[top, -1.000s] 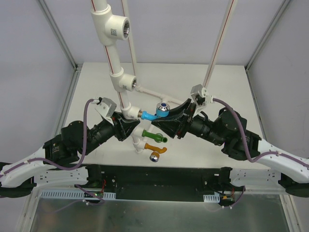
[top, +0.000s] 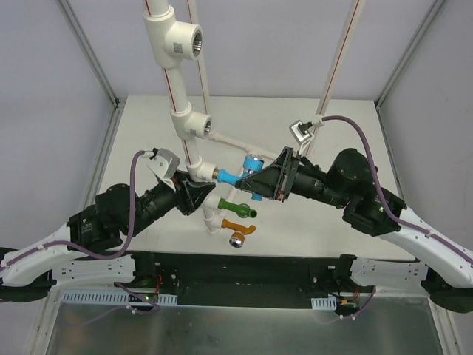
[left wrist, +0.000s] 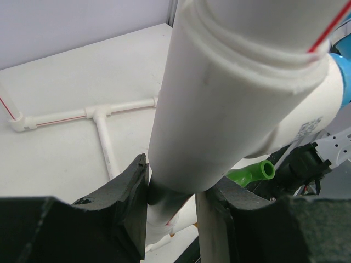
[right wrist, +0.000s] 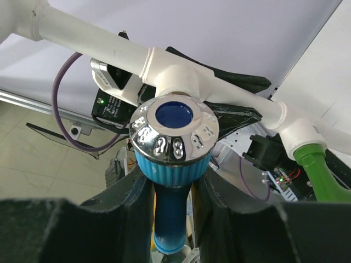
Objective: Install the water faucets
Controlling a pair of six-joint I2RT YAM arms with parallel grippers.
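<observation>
In the top view a blue faucet (top: 253, 163) with a threaded metal end meets the third side socket from the top of the white vertical pipe (top: 177, 90). My right gripper (top: 284, 181) is shut on that faucet from the right. From the right wrist view, the chrome-capped knob (right wrist: 174, 129) faces the camera, and the blue body (right wrist: 170, 216) runs down between the two fingers. My left gripper (top: 194, 194) is closed around the white pipe beside this socket. In the left wrist view the pipe (left wrist: 214, 93) fills the space between the fingers. How deep the thread sits cannot be told.
Below, a green faucet (top: 236, 208) and an orange faucet (top: 238, 227) sit on the same pipe. Two upper side sockets, the top socket (top: 197, 41) and the middle socket (top: 208, 125), are empty. Thin white pipes (top: 244, 143) run behind.
The right gripper and wrist have rolled, turning the blue faucet about its own axis. Its chrome cap has tipped away from the top camera and the blue spout now shows below. The left arm stays put.
</observation>
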